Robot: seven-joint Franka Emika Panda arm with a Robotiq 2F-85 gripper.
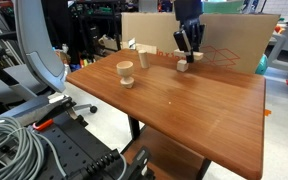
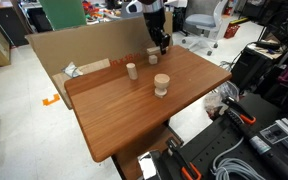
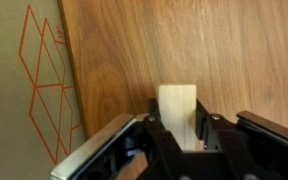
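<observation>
A pale wooden piece [image 3: 178, 112] is gripped between the dark fingers in the wrist view, its light end face pointing toward the table. In exterior view 1 my gripper [image 1: 191, 56] is low over the far part of the table, shut on this piece, close to a small pale block [image 1: 182, 66] on the tabletop. Whether the two touch cannot be told. Exterior view 2 has the gripper [image 2: 164, 48] beside that block [image 2: 153, 59], near the table's edge.
A pale cylinder [image 2: 132, 71] stands upright on the brown table [image 2: 104, 110]. Closer to the near edge is a goblet-shaped wooden stack [image 2: 162, 84]. Behind the table rises a cardboard panel [image 1: 239, 38] with red lines. The table's right part in exterior view 1 is clear.
</observation>
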